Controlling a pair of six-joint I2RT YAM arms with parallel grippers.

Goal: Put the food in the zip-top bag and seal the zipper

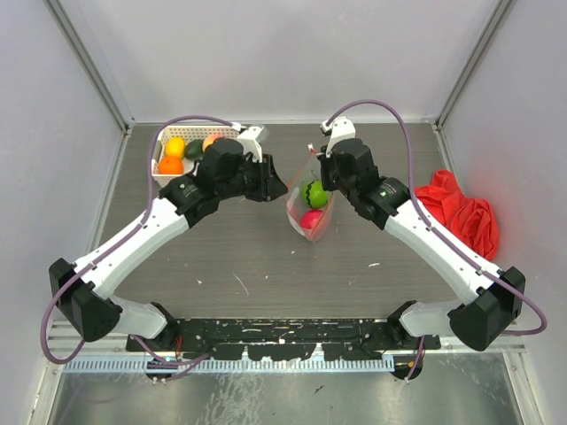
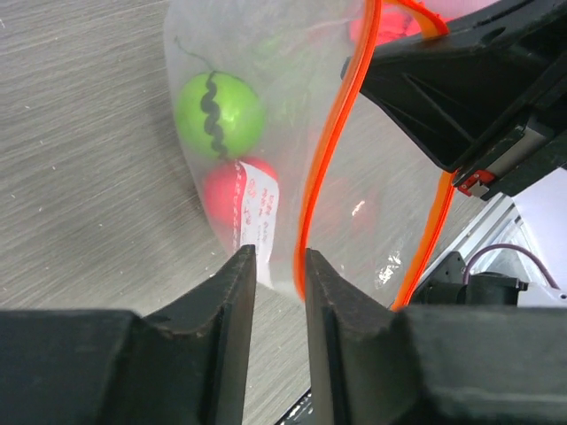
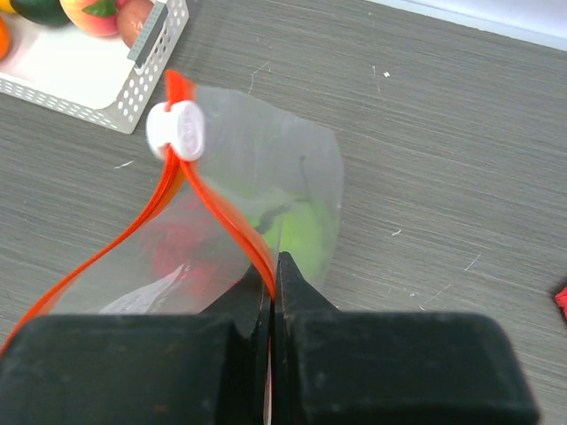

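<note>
A clear zip bag (image 1: 297, 212) with an orange rim (image 2: 330, 146) hangs between my arms, its mouth spread. Inside are a green striped food piece (image 1: 314, 194) and, below it, a red one (image 1: 310, 219) with a white label. My right gripper is shut on the bag's orange rim; the white slider (image 3: 182, 129) sits on the rim just ahead of it. On the other side, my left gripper has its fingers apart, the rim's near strip lying by its right finger (image 2: 321, 274). No grip on the bag shows there.
A white basket (image 1: 199, 133) with several fruits stands at the back left, behind my left arm. Red cloth (image 1: 461, 212) lies at the right wall. The table (image 1: 239, 266) in front of the bag is clear.
</note>
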